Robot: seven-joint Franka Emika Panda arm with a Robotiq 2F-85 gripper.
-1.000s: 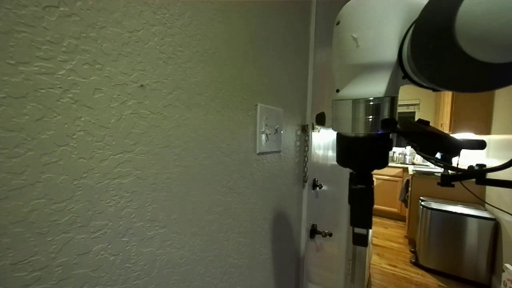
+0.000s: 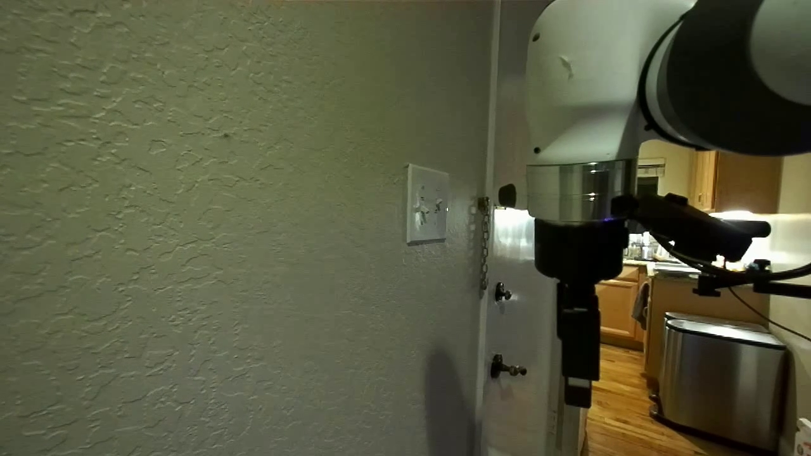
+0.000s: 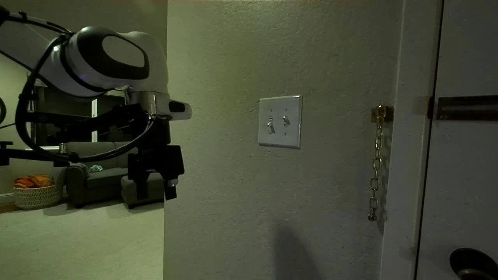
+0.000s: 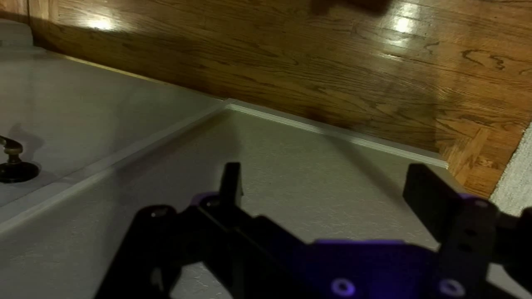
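Observation:
A white plate with two toggle switches, the light switch plate (image 3: 280, 139), is fixed to the textured wall in exterior view 2; in exterior view 1 the same switch plate (image 2: 427, 228) appears side-on. My gripper (image 3: 156, 192) points straight down, left of the plate and lower than it, touching nothing. In the wrist view the black fingers (image 4: 230, 184) of my gripper stand wide apart, and between them I see only wall in the background. Exterior view 1 shows the gripper (image 2: 578, 391) edge-on, to the right of the plate.
A door chain (image 3: 374, 179) hangs on the wall right of the plate, beside the door (image 3: 462, 186). A door handle (image 2: 507, 368) sticks out lower down. Farther back are a metal bin (image 2: 718, 380), a sofa (image 3: 100, 179) and a basket (image 3: 36, 196). The space around the gripper is free.
My arm has lowered slightly and shifted a little to the right in exterior view 1, the gripper turning slightly. The switch plate, chain and door look the same.

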